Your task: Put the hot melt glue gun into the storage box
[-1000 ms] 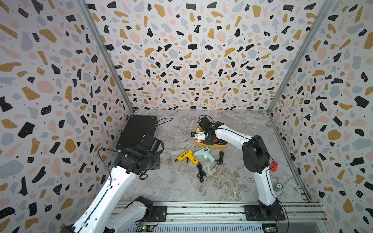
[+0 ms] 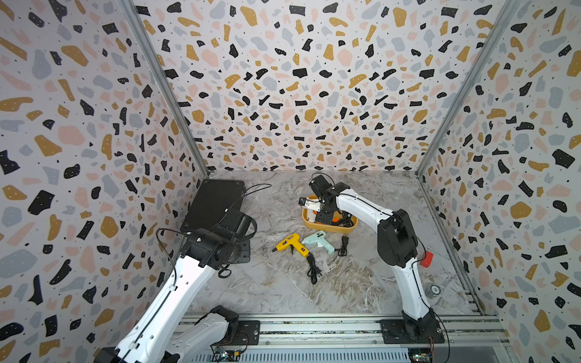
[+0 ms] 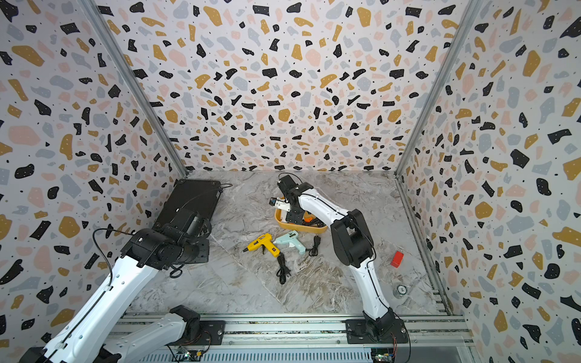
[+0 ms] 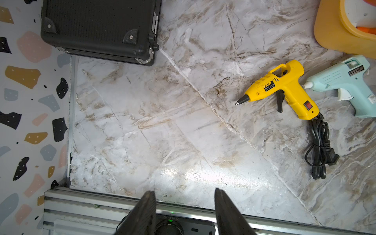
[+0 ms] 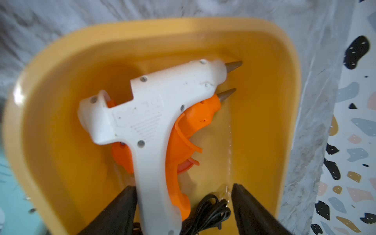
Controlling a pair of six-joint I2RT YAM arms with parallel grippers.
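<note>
Inside the yellow storage box (image 5: pixel 268 43), a white glue gun (image 5: pixel 150 117) lies over an orange glue gun (image 5: pixel 182 137). My right gripper hovers low over the box, its fingers apart on either side of the white gun's handle, without gripping it. A yellow glue gun (image 4: pixel 284 86) and a mint-green glue gun (image 4: pixel 344 84) lie on the table in front of the box. On the left side, my left gripper is held above bare table, fingers apart and empty. The right hand hides part of the box in both top views.
A black case (image 2: pixel 213 205) stands at the back left. Coiled black cables (image 4: pixel 320 148) lie by the guns. A small red block (image 2: pixel 427 259) and a round jar (image 2: pixel 433 290) sit at the right. Much of the table's left half is clear.
My right gripper has risen slightly over the box, and the box has shifted a little to the right. The left arm has barely moved; the guns on the table lie as before.
</note>
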